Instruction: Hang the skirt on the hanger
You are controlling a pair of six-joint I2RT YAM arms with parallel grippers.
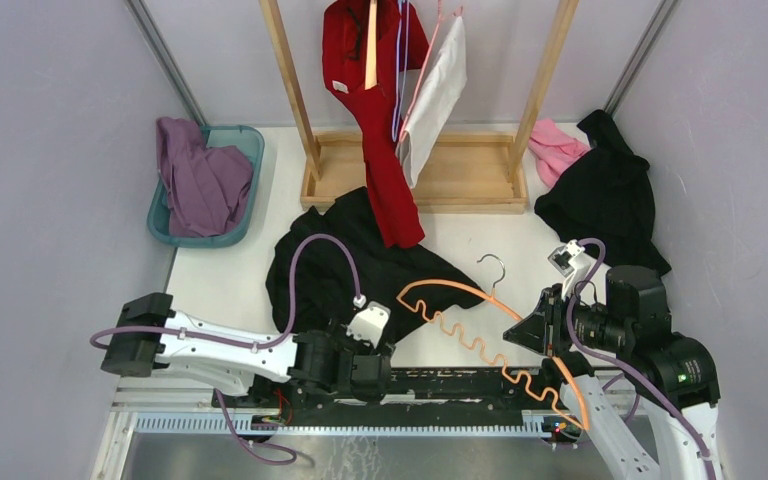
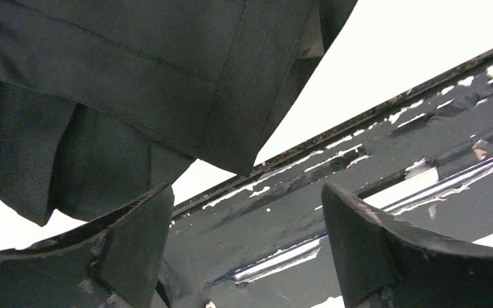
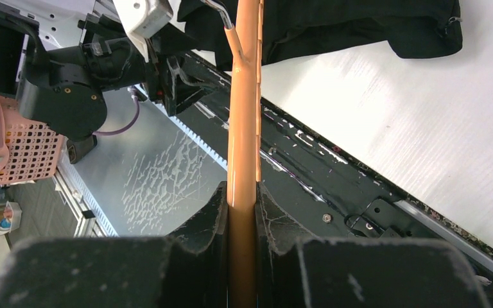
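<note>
The black skirt (image 1: 400,265) lies spread on the white table below the rack, one corner reaching the table's front edge. In the left wrist view that skirt (image 2: 167,77) lies just beyond the fingertips. My left gripper is wide open, nothing between its fingers, at the front edge of the table. An orange hanger (image 1: 465,287) with wavy lower bar and metal hook hangs from my right gripper (image 1: 552,345), apart from the cloth. In the right wrist view the fingers of that gripper are closed round the hanger's orange bar (image 3: 242,128).
A wooden rack (image 1: 470,170) stands behind the skirt, with a red garment (image 1: 390,150) reaching down over it and a white cloth (image 1: 438,100) hanging. Left is a teal basket (image 1: 257,150); at right lie pink cloth (image 1: 557,148) and another black garment (image 1: 605,195).
</note>
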